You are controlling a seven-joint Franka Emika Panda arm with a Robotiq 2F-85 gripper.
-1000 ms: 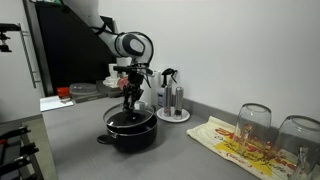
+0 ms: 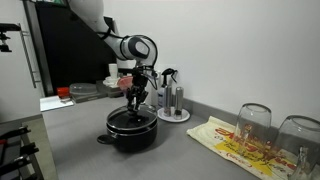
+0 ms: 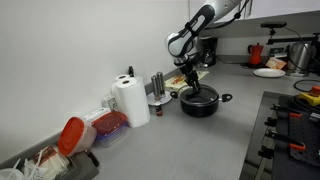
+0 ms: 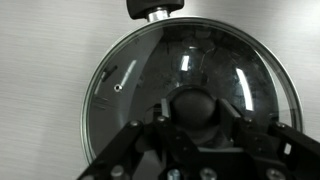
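On the table stands a black pot (image 2: pixel 133 141) with two side handles; one pot handle (image 4: pixel 153 7) shows at the top of the wrist view. A round glass lid (image 4: pixel 125 85) with a metal rim lies over the pot's mouth, roughly level and centred. From above, my gripper (image 2: pixel 133 105) is shut on the lid's dark knob (image 4: pixel 192 103). The fingers cover the knob's lower part in the wrist view. Whether the rim is fully seated all the way round is hard to tell.
Behind the pot, a white plate (image 2: pixel 181 117) carries several bottles and shakers. Two glass jars (image 2: pixel 253 125) stand on a patterned cloth (image 2: pixel 212 134) at the right. A paper towel roll (image 3: pixel 132 103) is further along. The tabletop (image 2: pixel 185 157) in front is clear.
The lid has come down from slightly above the pot onto its mouth and looks more level. My gripper has lowered with it, still shut on the knob.
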